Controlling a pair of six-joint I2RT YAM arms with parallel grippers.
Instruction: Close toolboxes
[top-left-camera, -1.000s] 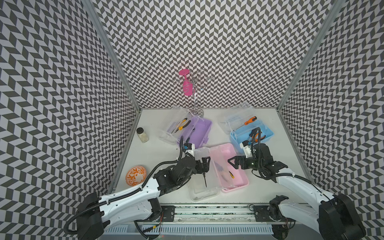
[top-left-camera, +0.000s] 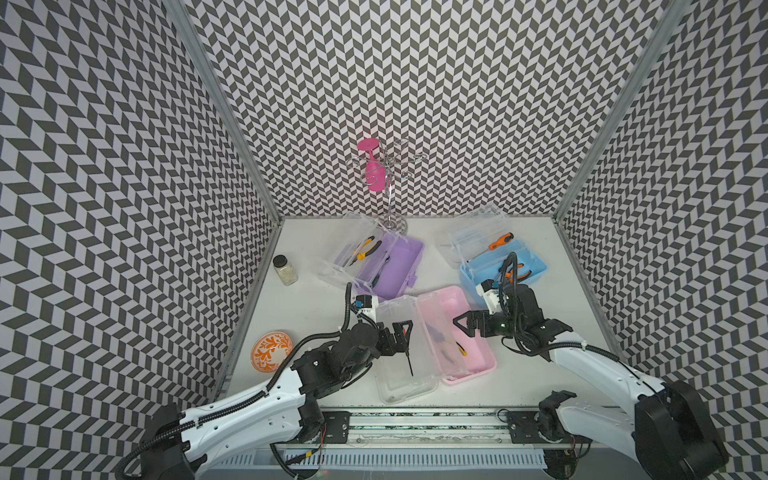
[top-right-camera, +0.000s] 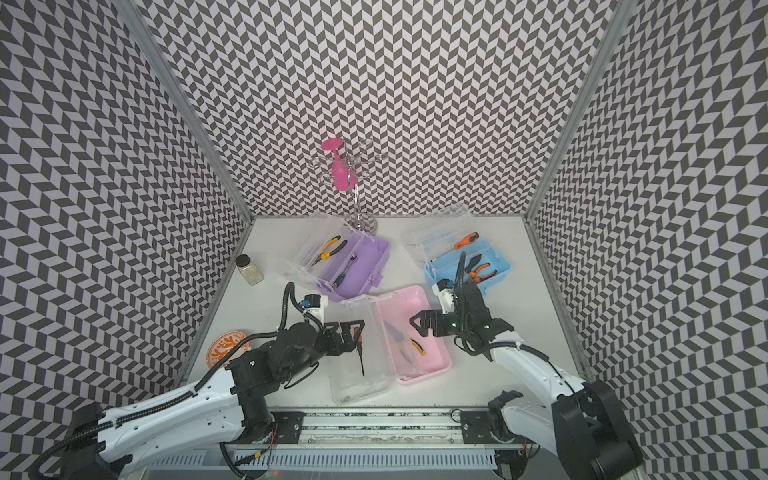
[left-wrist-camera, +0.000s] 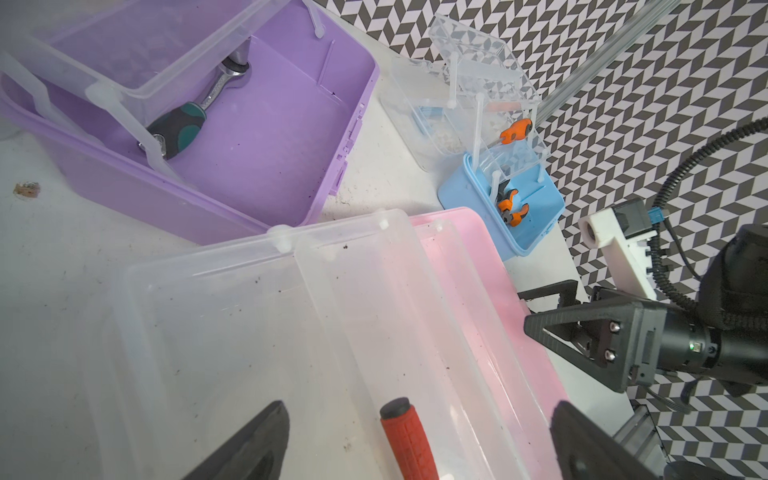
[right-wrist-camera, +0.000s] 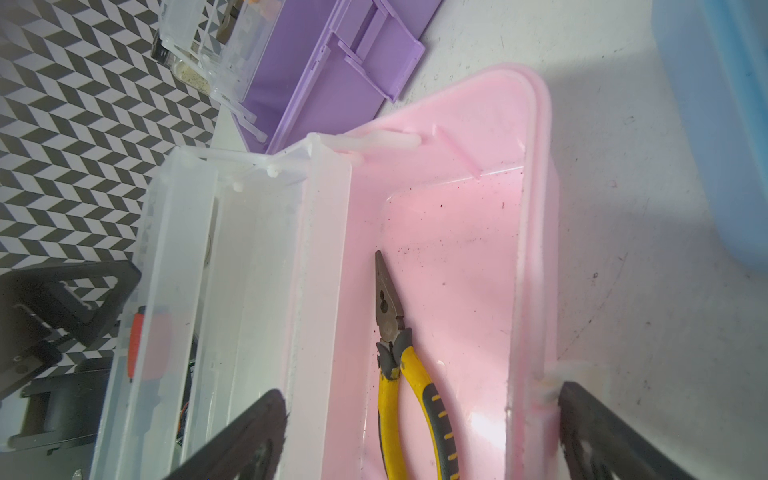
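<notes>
Three toolboxes stand with their clear lids folded back: a purple one (top-left-camera: 402, 269), a blue one (top-left-camera: 524, 253) and a pink one (top-left-camera: 448, 304). The pink box's lid (left-wrist-camera: 240, 320) lies flat to its left, holding a red-handled screwdriver (left-wrist-camera: 412, 444). Pliers with yellow and black handles (right-wrist-camera: 389, 400) lie in the pink base. Over that lid is my left gripper (top-left-camera: 402, 337), its fingers spread wide in its wrist view. My right gripper is open above the pink box, one finger (right-wrist-camera: 596, 432) close to the box's right wall; whether they touch cannot be told.
A chrome stand (top-left-camera: 390, 216) with a pink glass is at the back. A jar (top-left-camera: 284, 269) and an orange patterned plate (top-left-camera: 273, 352) sit on the left. Tools lie in the purple and blue boxes. Free table shows at the right front.
My left gripper has shifted left over the clear lid, and its fingers look farther apart. The right gripper has moved slightly left. The boxes look nearly unmoved.
</notes>
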